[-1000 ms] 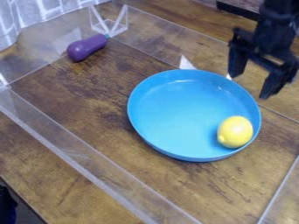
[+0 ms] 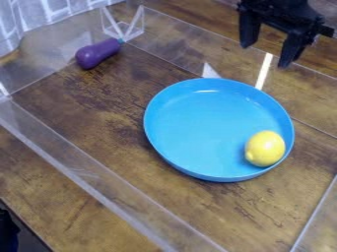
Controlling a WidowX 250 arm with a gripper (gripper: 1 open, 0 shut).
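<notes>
My dark gripper (image 2: 277,31) hangs at the top right, above and behind a round blue plate (image 2: 198,123), its two fingers pointing down and apart, open with nothing seen between them. A yellow lemon-like object (image 2: 265,149) rests on the right part of the plate. A purple eggplant-like object (image 2: 99,53) lies at the upper left on the wooden floor.
Clear plastic walls (image 2: 93,192) border the wooden surface (image 2: 79,118) at the left and lower edges. Bare wood lies left of the plate. A small white triangle and a white strip show behind the plate.
My gripper has moved up and back, away from the plate, and lately a little to the left. The plate, lemon and eggplant look unmoved.
</notes>
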